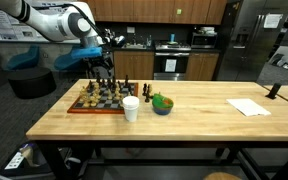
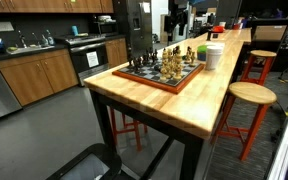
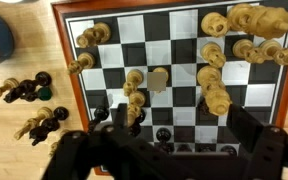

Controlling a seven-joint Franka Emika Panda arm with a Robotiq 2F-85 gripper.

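Observation:
A chessboard [image 3: 112, 59] with dark and pale squares and a reddish rim carries several tan pieces and several dark ones. In the wrist view one tall tan piece [image 3: 215, 90] stands right of centre, and a small tan piece [image 3: 158, 77] stands near the middle. My gripper is above the board with its dark fingers [image 3: 91, 153] spread wide at the left and right, so it is open. Nothing is gripped between them. Its tips hang over the board in exterior view 1, where the gripper [image 1: 105, 66] looks small.
Loose dark and tan pieces [image 3: 41, 122] lie on the table left of the board in the wrist view. A white cup [image 1: 131, 108] and a blue bowl [image 1: 162, 105] with green contents stand beside the board. Paper [image 1: 248, 107] lies at the right; much tabletop [image 1: 209, 123] is bare.

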